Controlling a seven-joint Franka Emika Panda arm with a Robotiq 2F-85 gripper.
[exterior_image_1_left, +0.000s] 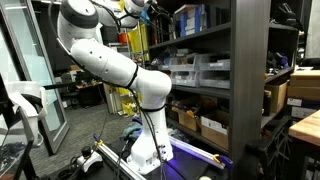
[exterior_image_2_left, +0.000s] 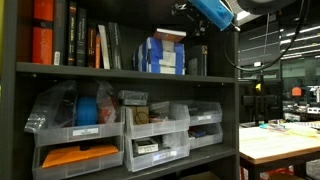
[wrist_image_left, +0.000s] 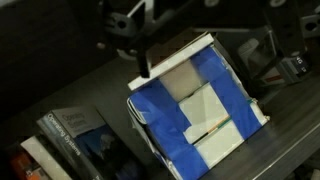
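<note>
A white box with broad blue bands fills the middle of the wrist view, standing on the upper shelf. In exterior view 2 the same box stands right of the books, with a pale piece at its top. My gripper is open, its dark fingers spread above the box in the wrist view. Nothing shows held between them. In exterior view 2 the gripper is at the top edge, over the box's upper right, partly cut off. Whether it touches the box cannot be told.
Books stand left of the box; a few lie close to it in the wrist view. Upper shelf board runs beneath. Clear bins fill the shelf below. The dark side panel closes the shelf's right.
</note>
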